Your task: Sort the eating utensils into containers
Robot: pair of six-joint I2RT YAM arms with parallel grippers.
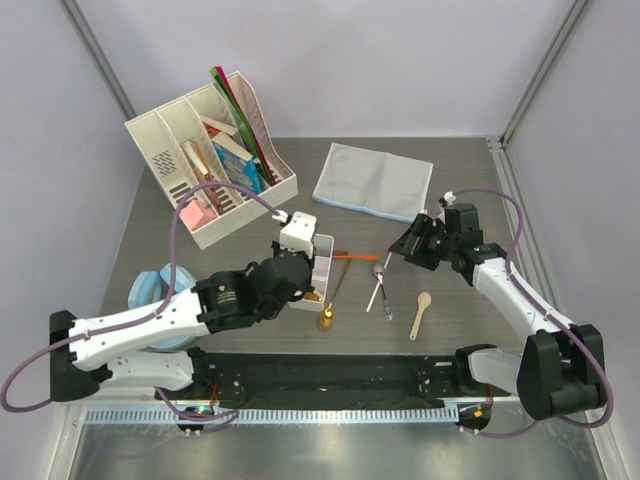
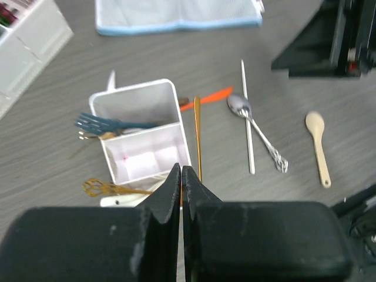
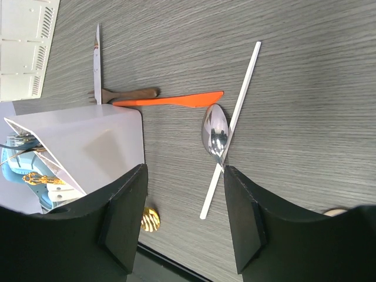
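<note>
A white divided container (image 2: pixel 147 160) stands mid-table, with a blue fork (image 2: pixel 106 122) and a gold slotted utensil (image 2: pixel 108 188) in or on it. To its right lie a gold-handled utensil (image 2: pixel 198 141), an orange knife (image 3: pixel 188 99), a silver spoon (image 3: pixel 214 130), a white chopstick (image 3: pixel 247 79) and a wooden spoon (image 2: pixel 317 141). My left gripper is shut above the container's front, nothing visible held between its fingers. My right gripper stands open above the spoon and chopstick, nothing between its fingers.
A large white organizer (image 1: pixel 160 160) with boxes fills the back left. A folded white cloth (image 1: pixel 370 178) lies at the back right. Blue items (image 1: pixel 145 292) lie at the left, partly behind the left arm. Bare table surrounds the wooden spoon.
</note>
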